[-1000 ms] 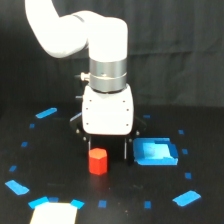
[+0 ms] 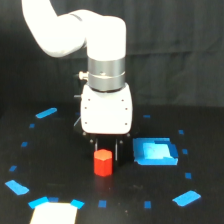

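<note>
A red six-sided block [image 2: 103, 162] stands on the dark table near the middle of the camera view. My gripper [image 2: 105, 147] points straight down, just above and behind the block. Its two dark fingers are close to the block's left and right sides at its upper part. The block hides part of the fingertips, so I cannot tell whether they touch it or grip it.
To the right lies a blue square tray [image 2: 155, 152] with a lighter patch in it. Blue tape marks [image 2: 186, 198] are scattered over the table. A pale block [image 2: 53, 213] is cut off at the front left edge.
The fingers have moved closer together, both coming inward. The red block sits slightly farther right and nearer the camera. The gripper body has shifted slightly left.
</note>
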